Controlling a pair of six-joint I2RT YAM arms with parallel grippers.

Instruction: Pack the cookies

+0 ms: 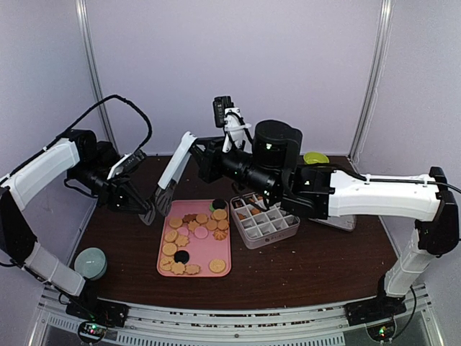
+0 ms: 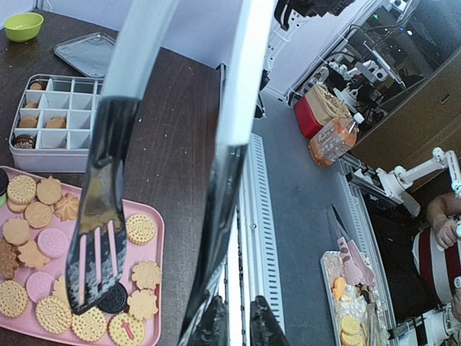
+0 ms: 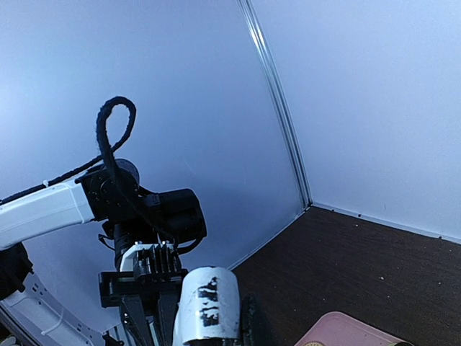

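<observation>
My right gripper is shut on a white-handled pair of slotted serving tongs, raised left of the compartment box; the tongs' white handle fills the bottom of the right wrist view. My left gripper is beside the tongs' dark slotted ends; whether it touches them is unclear. In the left wrist view the tongs hang close over the pink tray of assorted cookies. The box has some cookies in its compartments.
A green bowl and metal tray sit at the back right, partly behind the right arm. A pale bowl is at the front left. Bare wood lies at the front right.
</observation>
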